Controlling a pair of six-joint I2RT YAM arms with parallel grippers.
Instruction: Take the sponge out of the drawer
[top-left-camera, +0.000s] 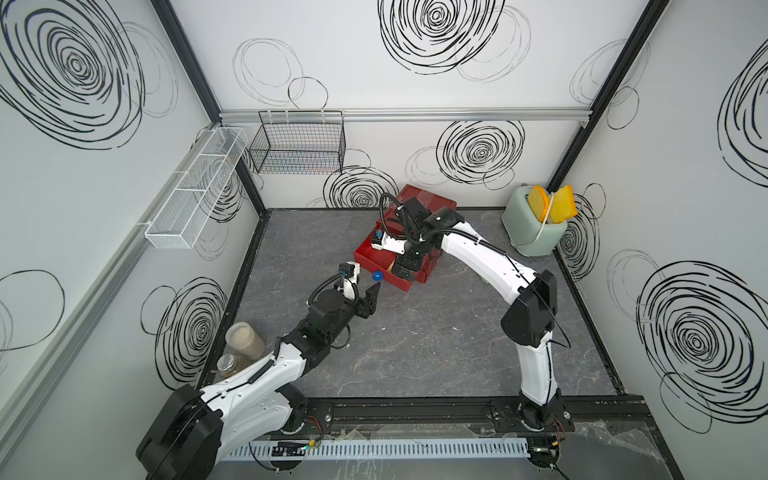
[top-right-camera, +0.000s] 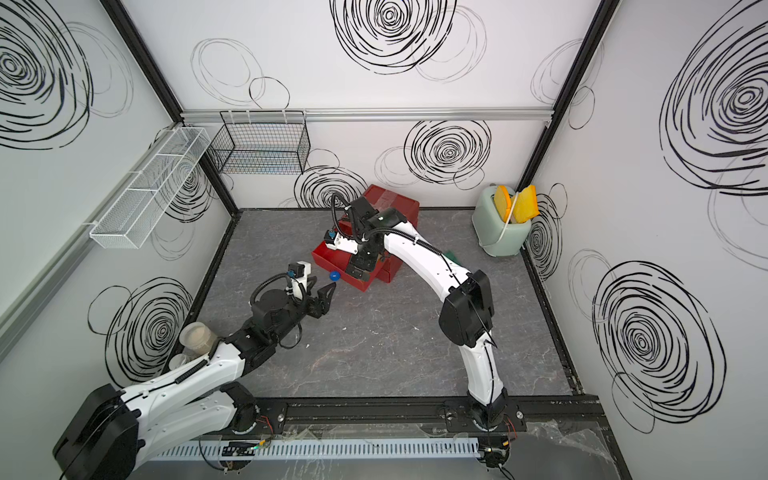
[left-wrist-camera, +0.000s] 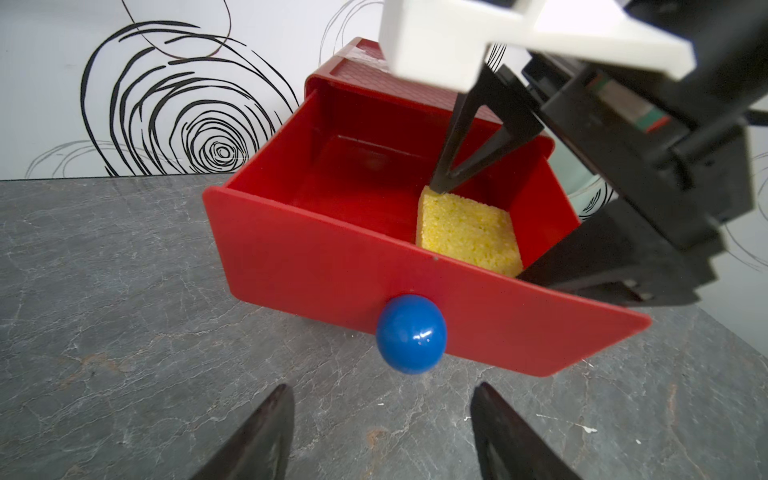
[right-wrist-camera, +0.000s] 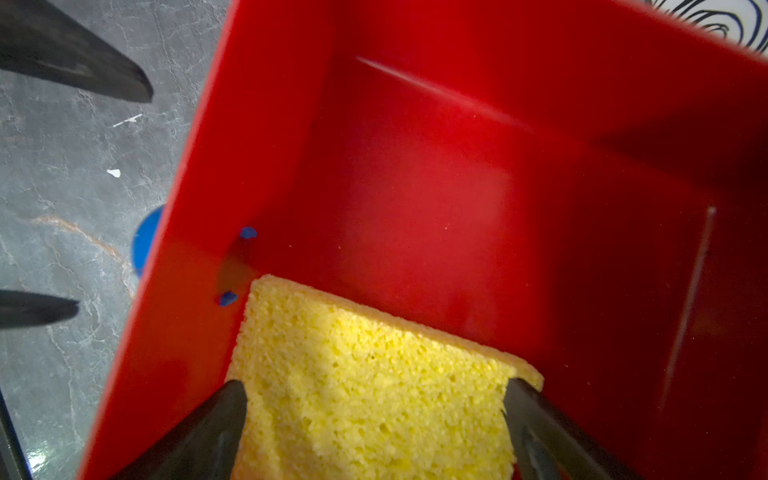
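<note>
In the right wrist view, a yellow sponge lies flat in the front corner of the red drawer. My right gripper is open and lowered into the drawer, with a finger at each side of the sponge; whether both touch it, I cannot tell. From the left wrist view, one right fingertip meets the sponge's far corner, while the other is partly hidden behind the drawer's front. My left gripper stands open and empty in front of the drawer's blue knob.
The drawer juts from a red cabinet near the back wall. A pale green bin with yellow items stands at the back right. Two jars stand at the left edge. The front middle of the table is clear.
</note>
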